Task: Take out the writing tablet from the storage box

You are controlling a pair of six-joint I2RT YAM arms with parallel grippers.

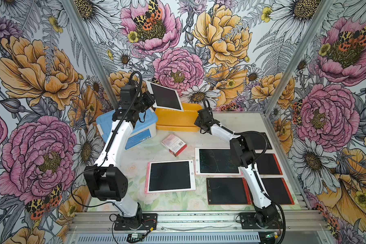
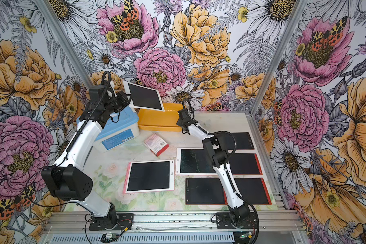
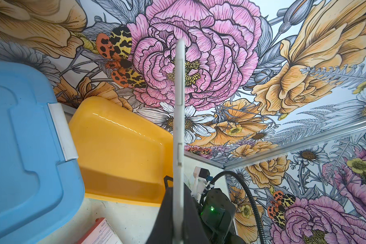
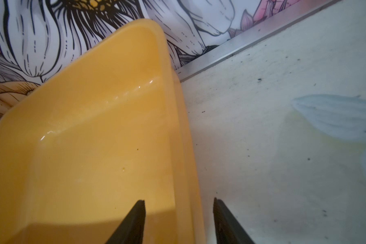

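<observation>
A white-framed writing tablet point(image 1: 163, 96) is raised, tilted, above the yellow storage box point(image 1: 177, 124) and blue lidded box, with my left gripper point(image 1: 149, 99) shut on its left end. The left wrist view shows it edge-on point(image 3: 179, 122). The yellow box looks empty inside. My right gripper is part open at the box's right wall point(image 4: 168, 105), one finger either side of it in the image; whether it touches cannot be told.
A blue lidded box point(image 2: 109, 126) stands at the back left. A small red-and-white carton point(image 1: 173, 144) and several tablets point(image 1: 169, 175) lie on the table. The back right of the table is clear.
</observation>
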